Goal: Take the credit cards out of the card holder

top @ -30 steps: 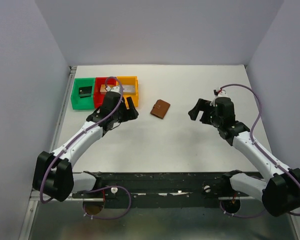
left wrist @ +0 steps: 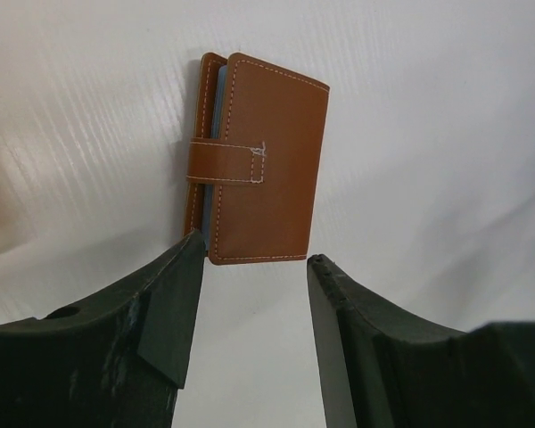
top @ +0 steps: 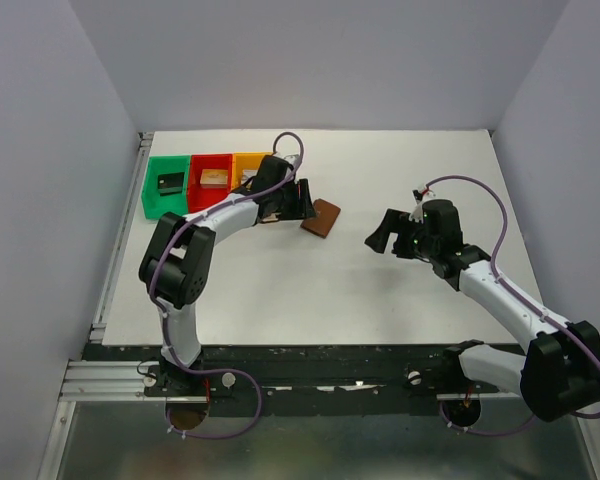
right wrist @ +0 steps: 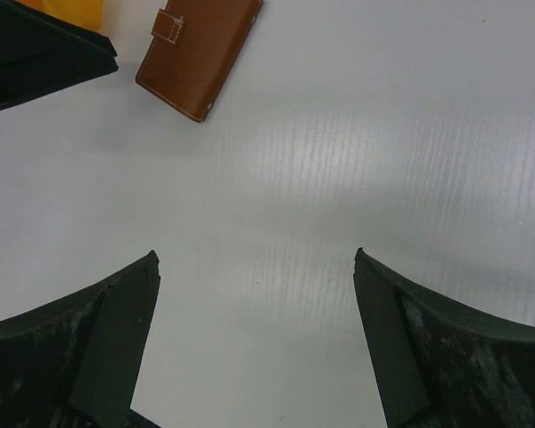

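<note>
The brown card holder lies flat and closed on the white table, its strap fastened across one edge. In the left wrist view a thin grey-blue strip shows along that edge; I cannot tell whether it is a card. My left gripper hovers by the holder's near end, its fingers apart and nothing between them. Well to the right of the holder, my right gripper hangs over bare table, wide open and empty. The right wrist view catches part of the holder at its top.
At the back left stand a green bin, a red bin and a yellow bin, each with something inside. The left arm partly covers the yellow one. Table to the right and in front is clear.
My left gripper has swung rightward and away from the front edge, up to the card holder, and its fingers have drawn closer together. The right gripper shifted slightly left.
</note>
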